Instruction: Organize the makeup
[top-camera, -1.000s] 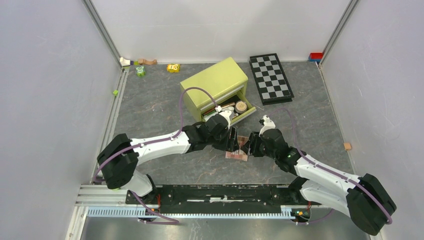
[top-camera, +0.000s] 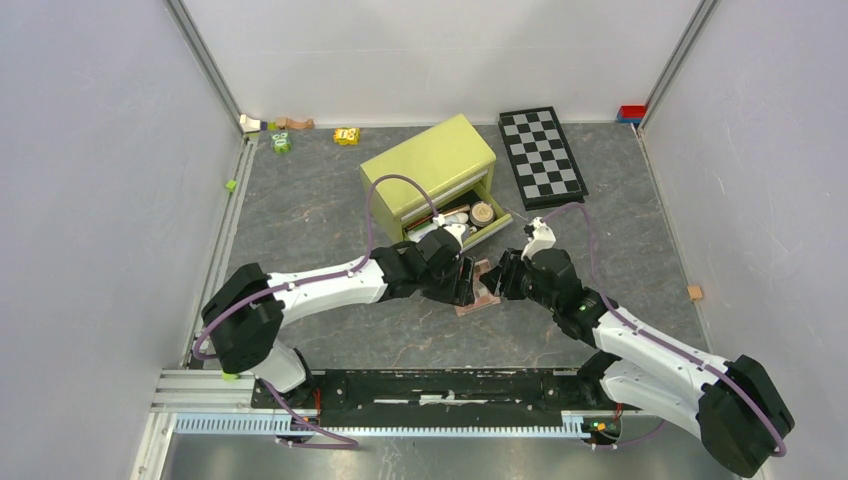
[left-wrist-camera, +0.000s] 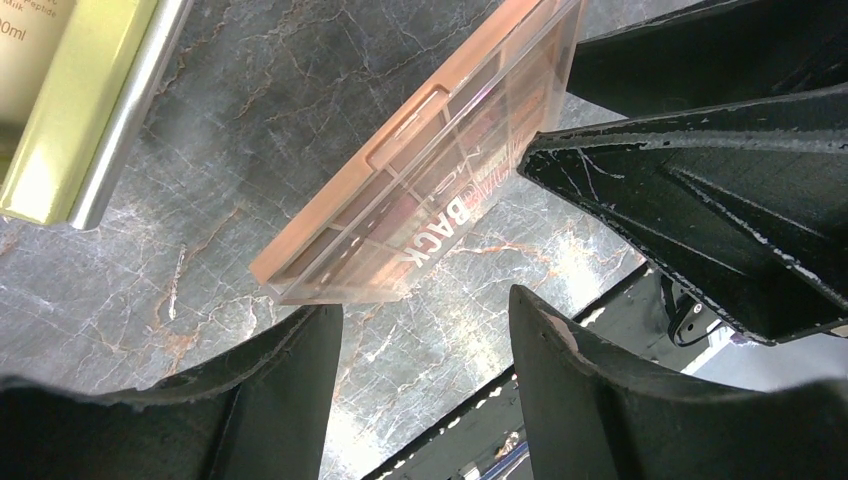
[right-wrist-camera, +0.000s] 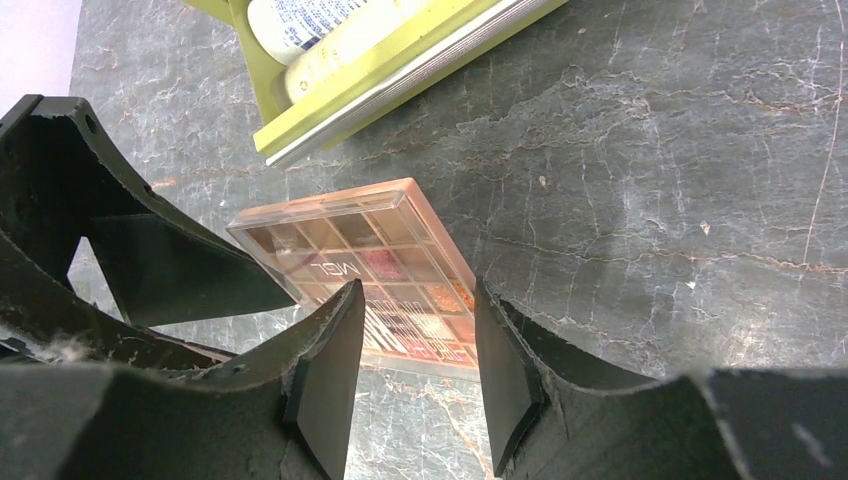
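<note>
A clear-lidded makeup palette (top-camera: 478, 300) with a peach rim is held tilted between my two grippers, in front of the yellow-green cabinet (top-camera: 425, 160). My left gripper has its fingertips at the palette's lower edge in its wrist view; my right gripper grips the palette (right-wrist-camera: 360, 250) between its fingers. The cabinet's drawer (top-camera: 494, 229) is pulled out, holding a round compact (top-camera: 482, 214), white tubes (right-wrist-camera: 300, 20) and other items.
A checkerboard (top-camera: 540, 160) lies at the back right. Small toys (top-camera: 346, 136) line the back left. Counter to both sides of the cabinet is largely clear.
Both grippers have shifted slightly with the palette, which is turned and raised a little toward the drawer; the right gripper moved up in the top view. The cabinet is unchanged.
</note>
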